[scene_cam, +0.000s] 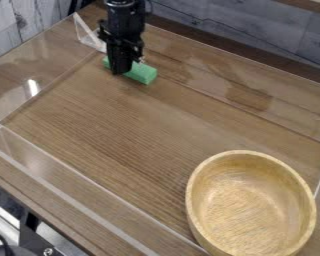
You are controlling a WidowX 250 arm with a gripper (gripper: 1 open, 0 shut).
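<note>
At the top left of the camera view the black gripper (pixel 120 64) reaches down over a small green object (pixel 141 73) lying on the wooden table (pixel 149 140). The gripper's fingers are at or just over the left part of the green object. Whether they hold it or are open is too small to tell.
A large round tan bowl (pixel 251 200) sits at the lower right. A white, partly transparent item is behind the arm at the upper left. The middle of the table is bare. The table's edges show at the left.
</note>
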